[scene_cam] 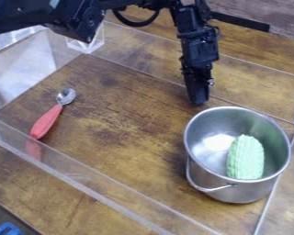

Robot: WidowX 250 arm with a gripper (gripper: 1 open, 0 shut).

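Note:
My black gripper (pixel 198 92) points down just behind the steel pot, its tips close together and low over the wooden table, with nothing visible between them. The pot (pixel 212 169) stands at the lower right with a pale green corn cob (pixel 245 158) inside. A spoon with a red handle (pixel 47 120) lies on the left side of the table.
Clear plastic walls border the wooden table (pixel 113 138) along the left and front. A blue object (pixel 5 229) shows at the bottom left corner. The middle of the table is free.

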